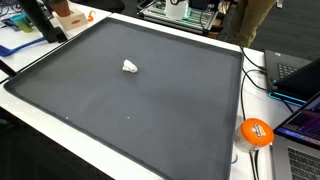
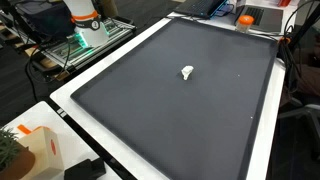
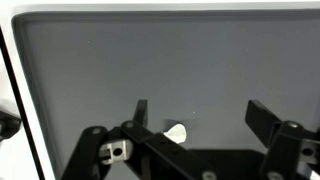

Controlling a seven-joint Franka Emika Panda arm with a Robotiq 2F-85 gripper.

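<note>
A small white object [image 1: 129, 66] lies alone on the dark grey board. Exterior view 2 shows the same white object [image 2: 186, 72] toward the board's far half; its exact kind is too small to tell. In the wrist view, part of the white object [image 3: 177, 132] shows past the gripper's dark body, nearer the left finger. My gripper is open above the board, its two black fingers wide apart, with nothing held between them. Neither exterior view shows the gripper.
The grey board [image 1: 150, 110] is otherwise bare, with a white border. An orange-lidded jar [image 1: 254, 134] and a laptop [image 1: 297, 120] stand beside it. A potted plant [image 2: 14, 155] sits at another edge. The robot's white base [image 2: 88, 30] is outside the board.
</note>
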